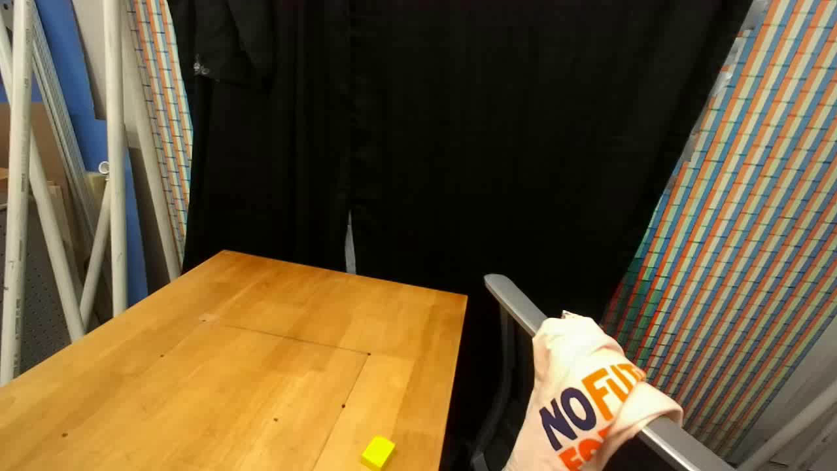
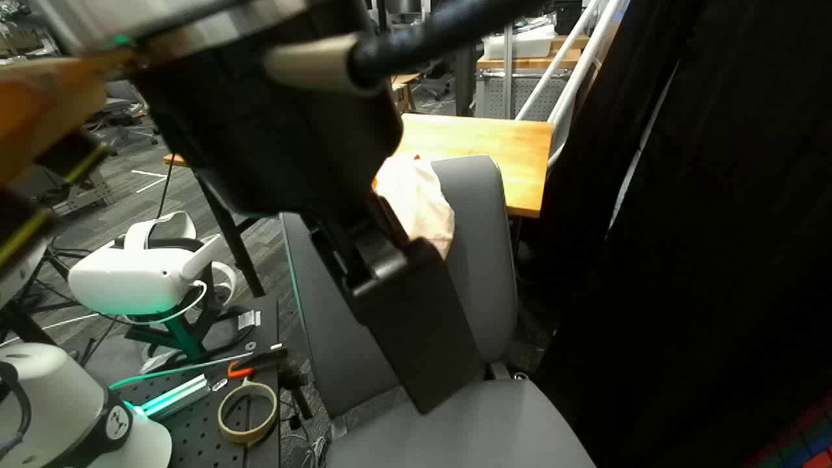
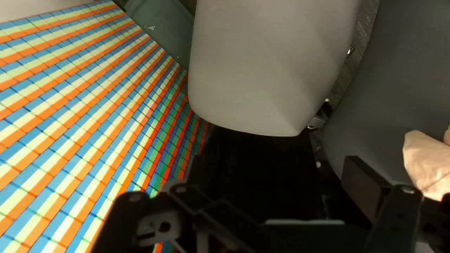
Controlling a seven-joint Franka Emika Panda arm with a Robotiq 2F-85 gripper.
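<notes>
My gripper is open in the wrist view. Its two dark fingers stand wide apart, and only dark background shows between them. In exterior view 2 the black gripper is seen from the side, close to the camera, hanging in front of a grey chair (image 2: 476, 265). A pale cloth with orange and dark blue lettering (image 1: 584, 400) drapes over the chair's back; its edge also shows at the right of the wrist view. On the wooden table (image 1: 259, 369), near the front right edge, sits a bright yellow block (image 1: 377, 453), far from the gripper.
The chair's grey seat (image 3: 270, 67) lies below the gripper. Black curtains (image 1: 510, 141) hang behind the table, beside a striped panel (image 1: 745, 235). A white headset (image 2: 140, 269) and a tape roll (image 2: 247, 412) are on a dark bench. Most of the tabletop in view is bare.
</notes>
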